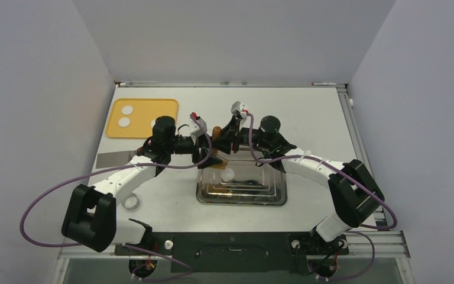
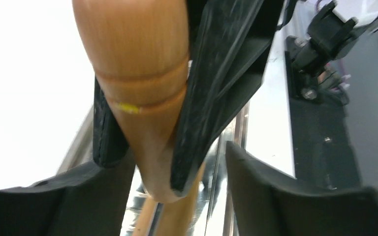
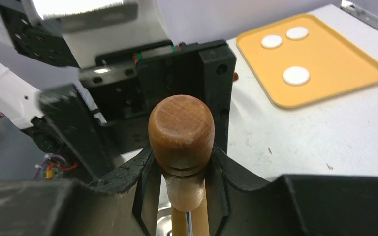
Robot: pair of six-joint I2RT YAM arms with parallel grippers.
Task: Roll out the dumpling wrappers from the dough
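My right gripper is shut on the turned wooden handle (image 3: 181, 129) of what looks like a rolling pin. In the left wrist view, the right gripper's black fingers (image 2: 202, 105) clasp this handle, and more wood (image 2: 174, 216) shows below it. My left gripper (image 1: 208, 157) is just under the right one. Its blurred fingers (image 2: 270, 201) stand apart either side of the lower wood, with gaps showing. A white dough piece (image 1: 227, 174) lies in the metal tray (image 1: 242, 200) beneath. White discs (image 3: 296, 75) rest on the yellow board (image 3: 344, 81).
The two grippers almost touch above the metal tray's back left part. A grey flat strip (image 1: 113, 160) and a white ring (image 1: 130, 202) lie at the left. At the right and back, the white table (image 1: 307, 109) is bare.
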